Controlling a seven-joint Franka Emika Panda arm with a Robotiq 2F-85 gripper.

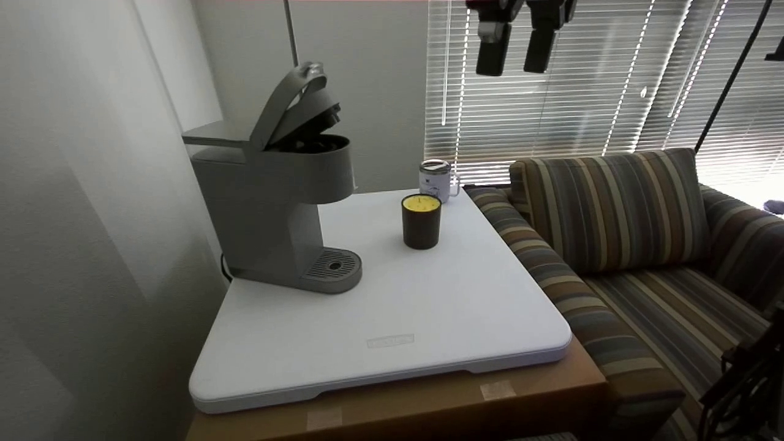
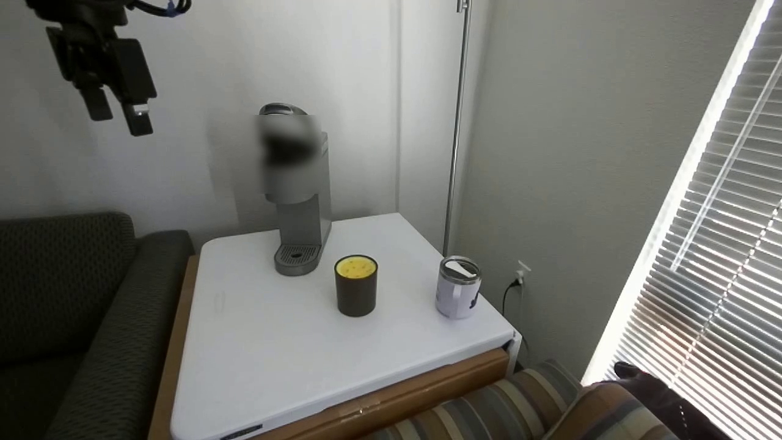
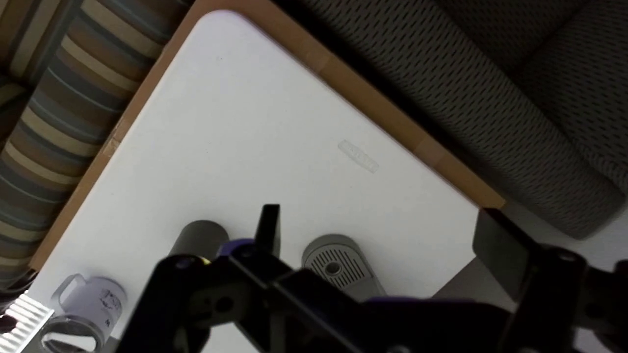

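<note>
High above the table, my gripper stands open with nothing between its fingers; in exterior view 2 the gripper is at the upper left. A grey coffee maker stands at the table's wall side with its lid raised. Its drip tray shows beneath my fingers in the wrist view, bare. Toward the middle sits a dark cup-shaped candle with a yellow top. Behind it, near the far corner, is a white mug with a clear lid and a handle. My gripper touches none of these.
The white tabletop is clear toward its front. A striped armchair adjoins one side and a dark sofa another. A thin metal pole rises behind the table; window blinds hang at the back.
</note>
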